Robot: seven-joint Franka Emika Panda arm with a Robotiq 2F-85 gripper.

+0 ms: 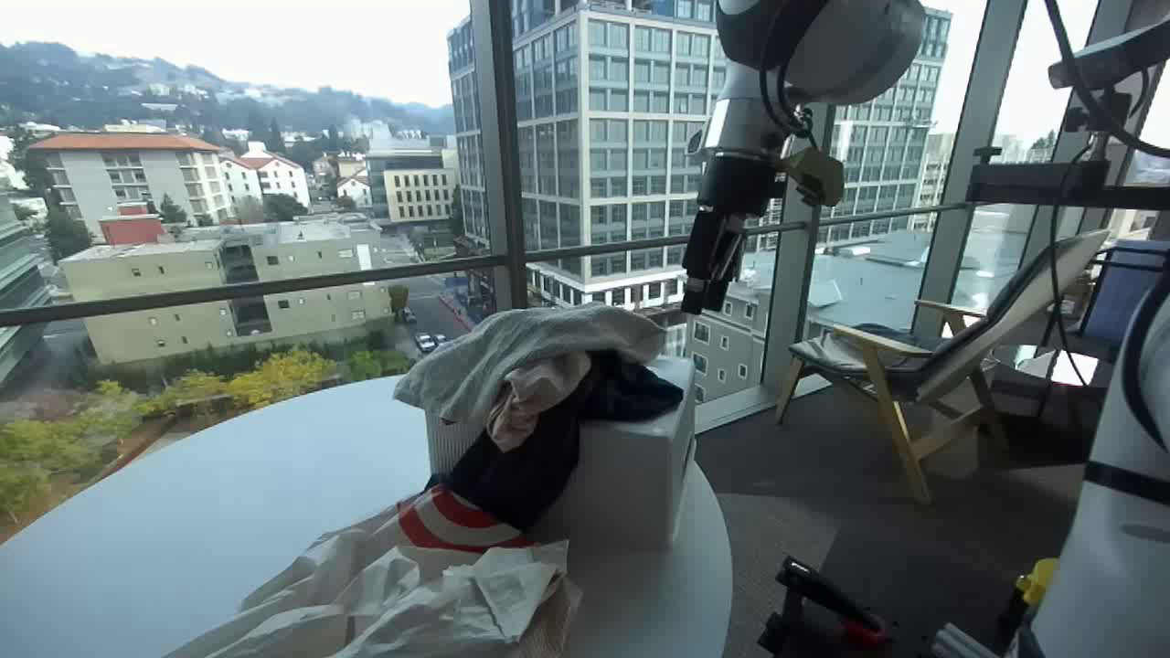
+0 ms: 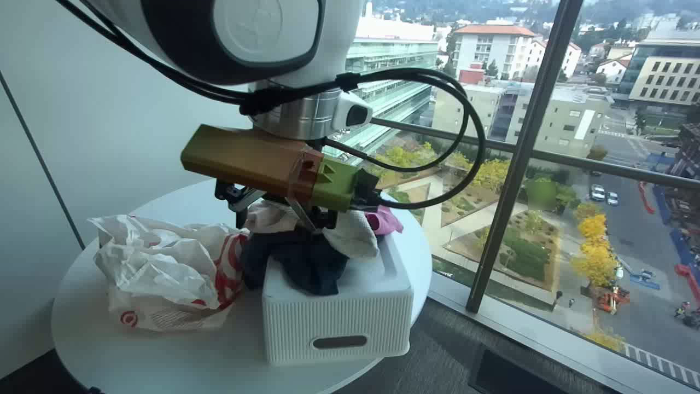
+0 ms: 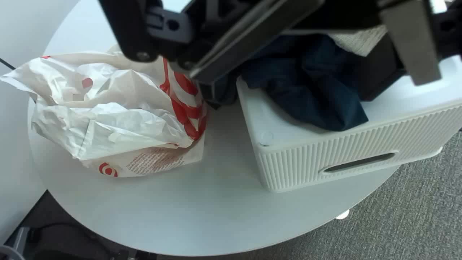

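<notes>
My gripper points down over the clothes, its two fingers wide apart in the wrist view. No cloth is visibly pinched between them. Under it, dark navy cloth drapes over the top of a white ribbed box. A light grey cloth and a pale pink piece lie heaped with it, and brighter pink fabric shows at the back. Beside the box stands a crumpled white plastic bag with red markings. In exterior view 1, the fingertips appear off to the right of the heap.
Box and bag share a round white table, whose front is bare. Windows stand close behind it. A wooden-armed chair is on the floor to the right in exterior view 1. A cable loop hangs out from the wrist.
</notes>
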